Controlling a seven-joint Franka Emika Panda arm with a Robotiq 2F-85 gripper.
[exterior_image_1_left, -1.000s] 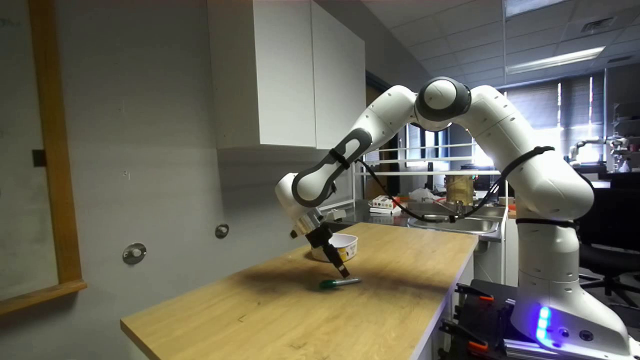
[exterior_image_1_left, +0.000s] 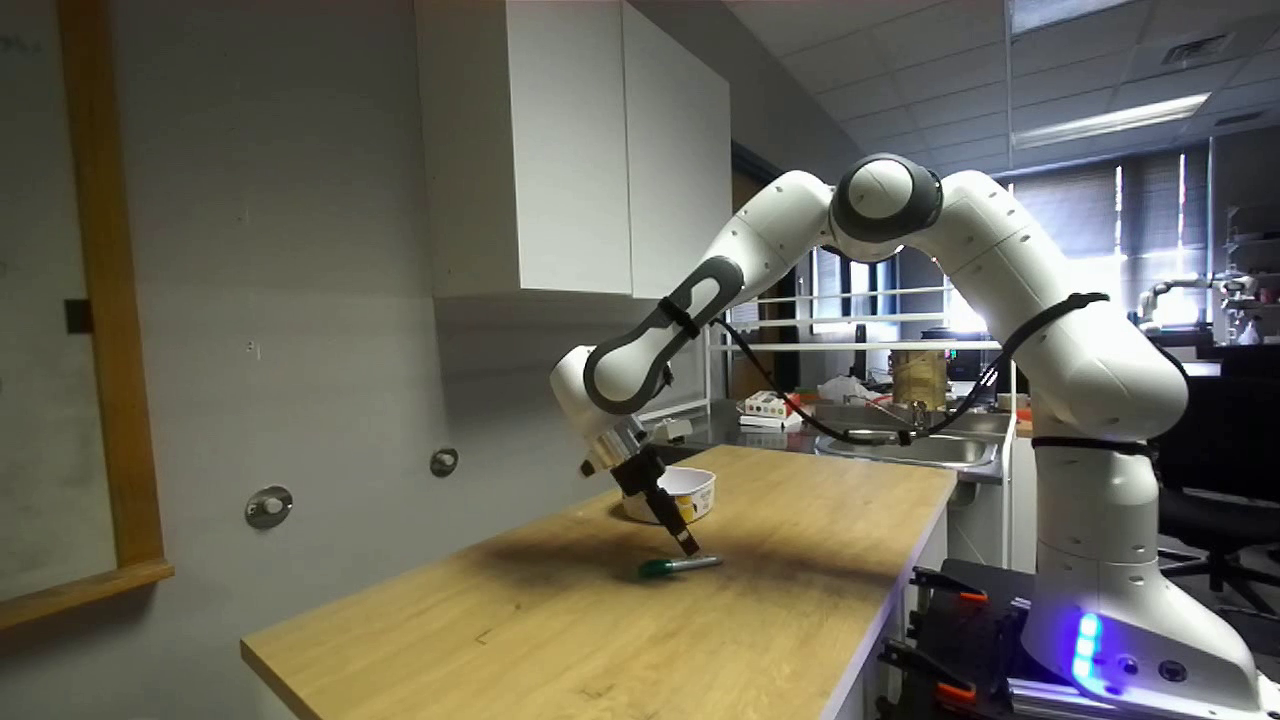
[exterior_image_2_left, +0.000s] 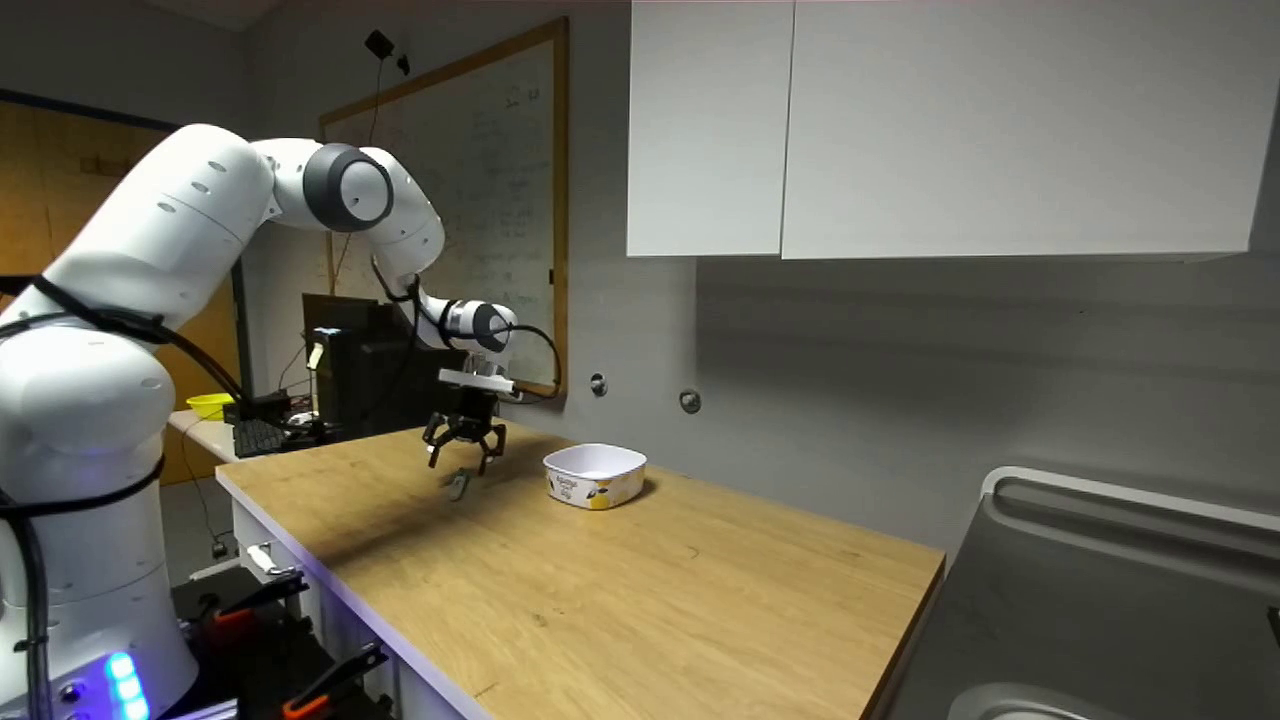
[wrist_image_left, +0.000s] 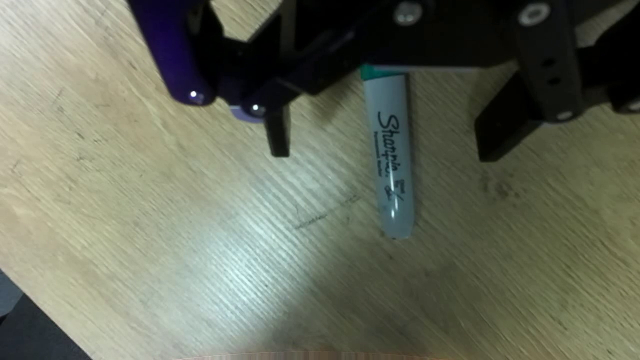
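Observation:
A Sharpie marker (wrist_image_left: 393, 159) with a grey body and green cap lies flat on the wooden counter, seen in the wrist view; its cap end is mostly hidden behind the gripper. My gripper stands open above it, one finger on each side and both apart from the marker. In exterior view 1 the marker (exterior_image_1_left: 680, 565) rests just below the fingertips. From the other side, in exterior view 2, my gripper (exterior_image_2_left: 459, 461) has its fingers spread over the small marker (exterior_image_2_left: 458, 485). A white bowl (exterior_image_2_left: 596, 475) with a lemon print sits beside the gripper on the counter.
The wooden counter (exterior_image_2_left: 672, 588) is bare across its wide stretch beyond the bowl. White cabinets (exterior_image_1_left: 570, 156) hang on the wall above it. A sink (exterior_image_1_left: 924, 450) lies past one end, and a dark panel (exterior_image_2_left: 1140, 588) past the bare stretch.

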